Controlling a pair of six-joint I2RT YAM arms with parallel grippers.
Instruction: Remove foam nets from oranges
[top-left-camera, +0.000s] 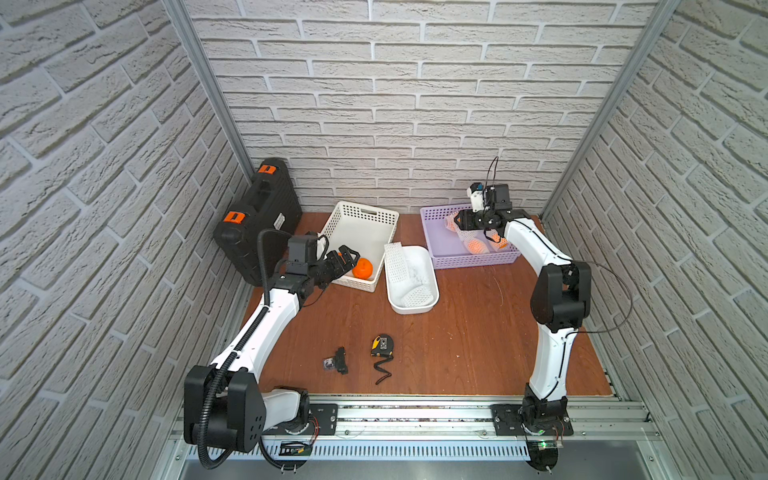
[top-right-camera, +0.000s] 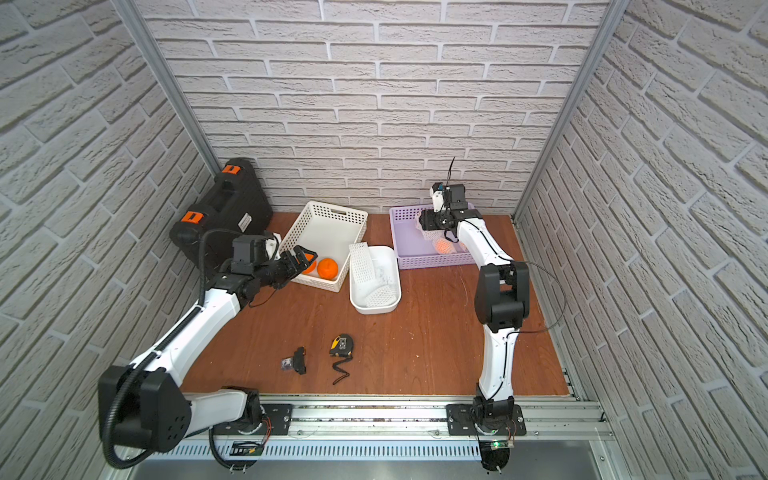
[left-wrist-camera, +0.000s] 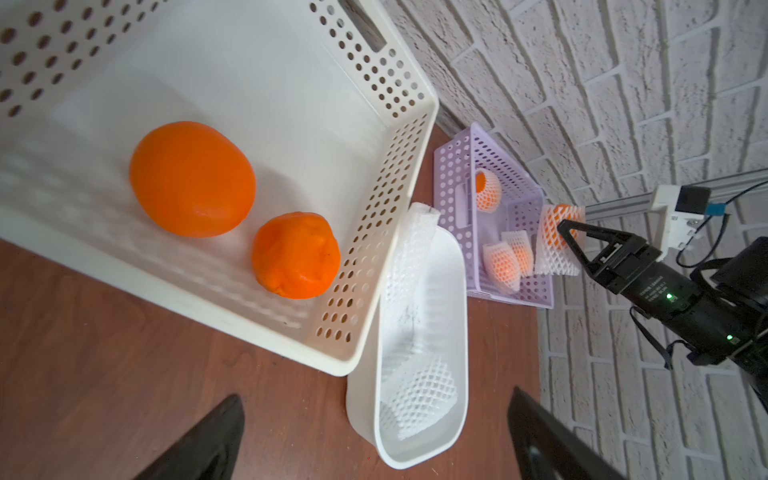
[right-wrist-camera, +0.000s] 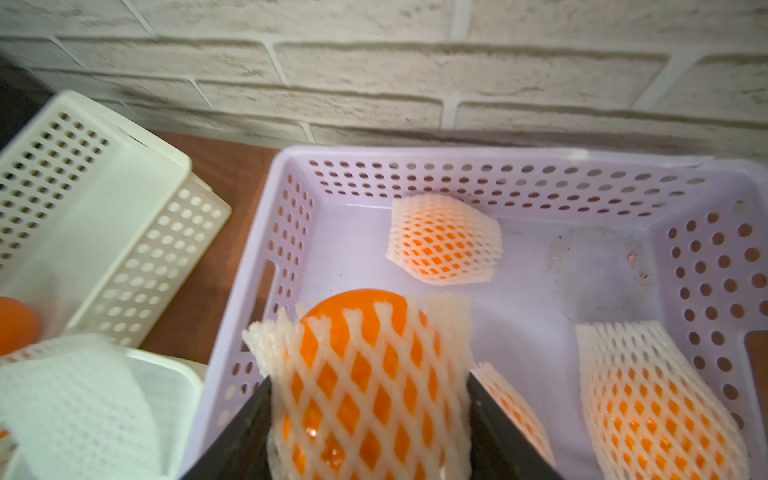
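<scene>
Held between the fingers of my right gripper is a netted orange (right-wrist-camera: 360, 384), its bare top poking out of the white foam net; it hangs above the lilac basket (top-left-camera: 468, 261). Other netted oranges lie in that basket: one by its back wall (right-wrist-camera: 441, 240), one at the right (right-wrist-camera: 660, 408), one partly hidden behind the held orange (right-wrist-camera: 512, 400). Over the front of the cream basket (left-wrist-camera: 240, 320) my left gripper is open and empty. Two bare oranges (left-wrist-camera: 192, 180) sit in that basket. Empty foam nets (left-wrist-camera: 424, 392) lie in and over the white tub (left-wrist-camera: 460, 352).
A black case (top-left-camera: 256, 220) stands at the back left. Near the front lie a tape measure (top-left-camera: 382, 345) and a small black item (top-left-camera: 341, 360). The front right of the wooden table (top-left-camera: 488, 344) is clear.
</scene>
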